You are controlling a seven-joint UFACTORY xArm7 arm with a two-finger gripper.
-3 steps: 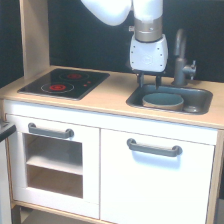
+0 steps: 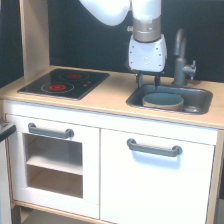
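My gripper (image 2: 148,81) hangs from the white arm over the left part of the sink, its fingers pointing down and standing apart. Nothing shows between them. A grey-blue round pan or bowl (image 2: 163,102) rests in the dark sink (image 2: 197,101), below and a little to the right of the fingertips. The gripper appears clear of the pan, though the exact height between them is hard to judge.
A dark faucet (image 2: 181,62) rises behind the sink, to the right of the gripper. On the left of the wooden counter (image 2: 112,93) lies a black stove top (image 2: 66,83). The counter between stove and sink is bare. White cabinet doors (image 2: 153,182) stand below.
My gripper has shifted very slightly left. The pan has not visibly moved.
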